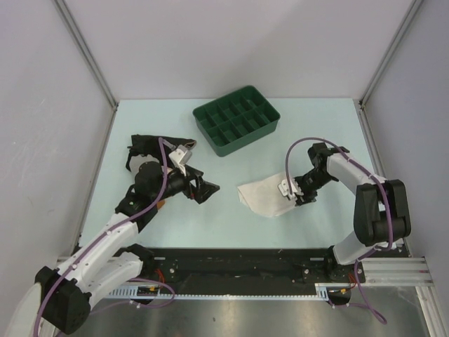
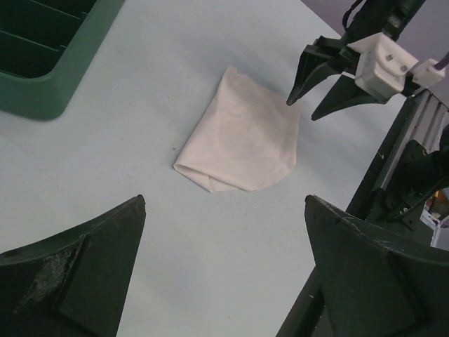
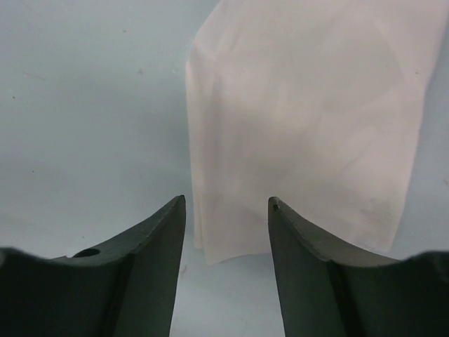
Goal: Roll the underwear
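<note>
The underwear, a pale folded cloth (image 1: pixel 265 194), lies flat right of the table's centre, its far-right end under my right gripper. In the left wrist view the whole cloth (image 2: pixel 242 137) shows, with its fold lines at the lower left edge. My right gripper hangs over one end of the cloth (image 3: pixel 302 126), fingers part open, nothing held between them. Left of the cloth, apart from it, my left gripper (image 1: pixel 210 190) is open and empty above bare table. Whether the right fingertips touch the cloth I cannot tell.
A green divided box (image 1: pixel 237 119) stands at the back middle. Dark cloths (image 1: pixel 156 145) lie at the back left, behind my left arm, with something orange (image 1: pixel 161 204) partly hidden by it. Bare table surrounds the underwear.
</note>
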